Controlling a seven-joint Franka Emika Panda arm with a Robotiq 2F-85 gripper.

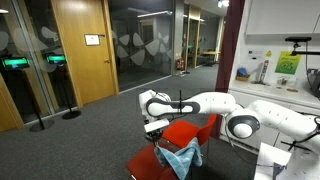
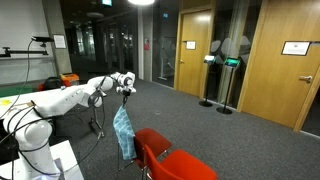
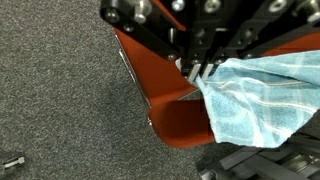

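Observation:
A light blue towel with pale stripes (image 3: 262, 100) hangs from my gripper, which is shut on a gathered part of it. In exterior view 1 the towel (image 1: 181, 158) drapes below the gripper, over the area of the red chairs. Exterior view 2 shows the same cloth (image 2: 124, 132) hanging long and narrow beneath the gripper (image 2: 124, 104). Below the gripper in the wrist view is a red chair (image 3: 181, 124); whether the towel's lower end rests on it, I cannot tell.
Red chairs (image 2: 190, 165) stand in a row close by the towel. A white counter with cupboards (image 1: 290, 95) is at the right of exterior view 1. Open grey carpet (image 1: 70, 150) spreads out on the chairs' far side.

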